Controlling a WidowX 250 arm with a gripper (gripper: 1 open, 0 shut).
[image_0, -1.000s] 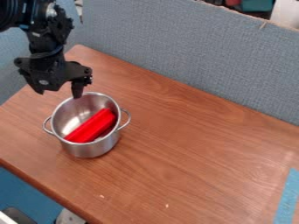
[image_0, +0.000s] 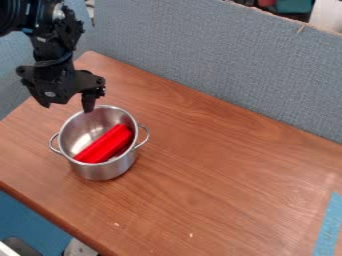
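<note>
My black gripper (image_0: 67, 100) hangs at the upper left, open, its two fingers spread above and just behind a steel pot (image_0: 100, 170) with two side handles. Inside the pot lies a red cylindrical object (image_0: 104, 143), slanting from lower left to upper right. Nothing shows between the fingers.
The wooden table (image_0: 234, 185) is clear to the right of the pot. Grey padded walls (image_0: 227, 70) border it at the back. A light blue strip (image_0: 327, 220) lies at the right edge, and the table's edge runs along the lower left.
</note>
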